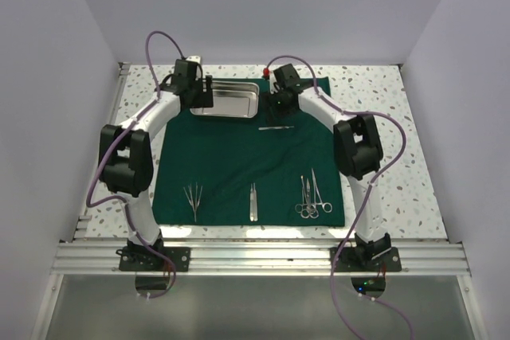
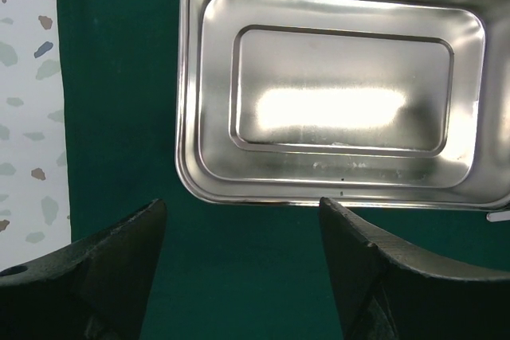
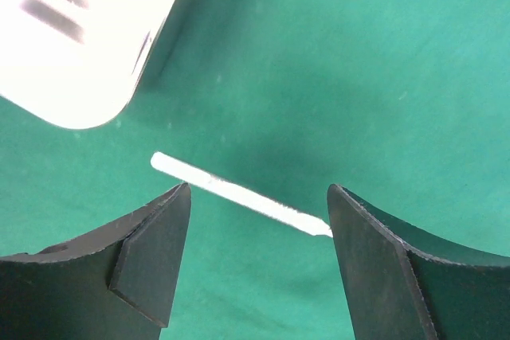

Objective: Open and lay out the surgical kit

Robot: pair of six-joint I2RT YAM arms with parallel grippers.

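The empty steel tray [image 1: 237, 103] lies at the back of the green cloth [image 1: 215, 157]. Over its left end hangs my left gripper [image 1: 207, 93], open and empty; the left wrist view shows the tray [image 2: 343, 129] just ahead of its spread fingers [image 2: 131, 248]. A thin metal instrument [image 1: 276, 127] lies alone on the cloth near the tray's front right corner. My right gripper is open above this instrument [image 3: 239, 195], which stretches across the gap between its fingers without being held.
At the cloth's front lie thin forked tools [image 1: 194, 201] on the left, slim blades or tweezers [image 1: 253, 203] in the middle, and several ring-handled scissors or clamps [image 1: 311, 201] on the right. The cloth's centre is bare.
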